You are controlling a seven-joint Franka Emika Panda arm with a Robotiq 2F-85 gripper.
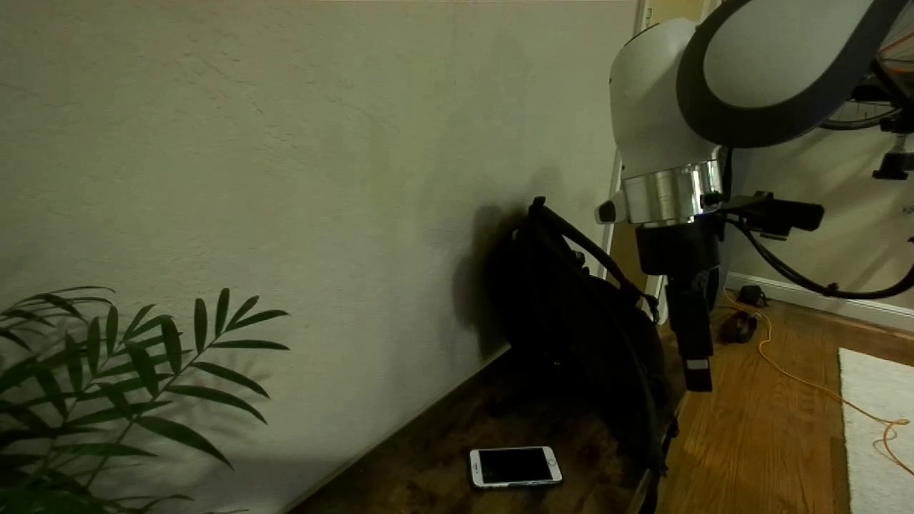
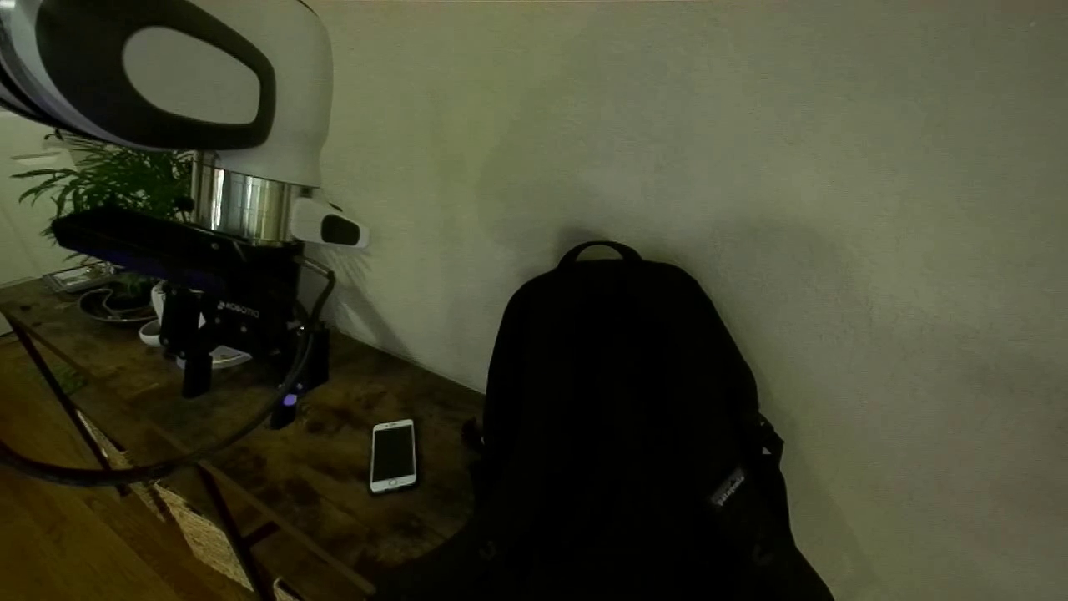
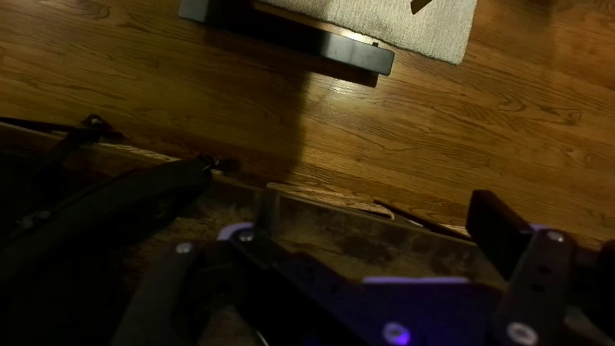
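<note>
A white-framed phone with a dark screen (image 1: 514,467) lies flat on the brown wooden shelf top; in exterior view 2 the phone (image 2: 393,456) is left of the backpack. The black backpack (image 2: 621,401) stands on the shelf, leaning on the wall. My gripper (image 2: 241,399) points downward, its two fingers apart and nothing between them. It hangs above the shelf, on the room side of the phone and clear of it. In the wrist view the open gripper is over the shelf's front edge; the phone does not show there.
A leafy plant (image 1: 128,385) is near the shelf's far end from the backpack. Backpack straps (image 3: 144,187) reach to the shelf's front edge. The pale wall (image 1: 300,171) bounds the back. Wooden floor, a rug (image 1: 882,428) and an orange cord (image 1: 792,374) lie beyond the shelf.
</note>
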